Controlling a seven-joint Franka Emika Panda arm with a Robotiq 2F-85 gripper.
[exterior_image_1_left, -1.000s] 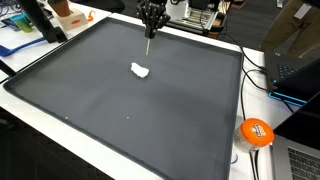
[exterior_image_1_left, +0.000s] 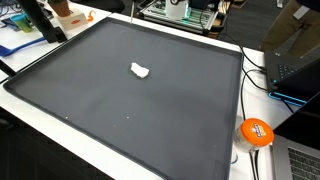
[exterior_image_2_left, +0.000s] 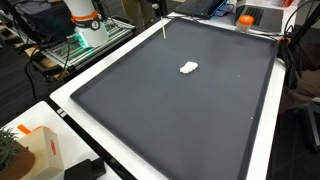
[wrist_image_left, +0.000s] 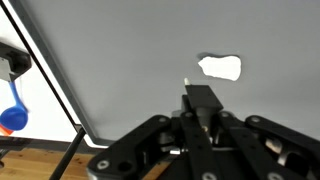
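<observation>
My gripper is shut on a thin pale stick (exterior_image_2_left: 163, 29), which points down above the far left part of the dark grey board in exterior view 2. In the wrist view only the stick's tip (wrist_image_left: 186, 82) shows past the fingers. A small white lump (exterior_image_1_left: 139, 70) lies by itself on the grey board (exterior_image_1_left: 130, 110). In the wrist view this white lump (wrist_image_left: 221, 67) lies to the right of the stick, apart from it. What the white lump is made of cannot be told.
An orange-lidded jar (exterior_image_1_left: 254, 134) stands on the white table beside the board, near a laptop (exterior_image_1_left: 290, 85). A blue spoon (wrist_image_left: 15, 117) lies outside the board in the wrist view. Most of the board's surface is clear.
The lump has stayed put.
</observation>
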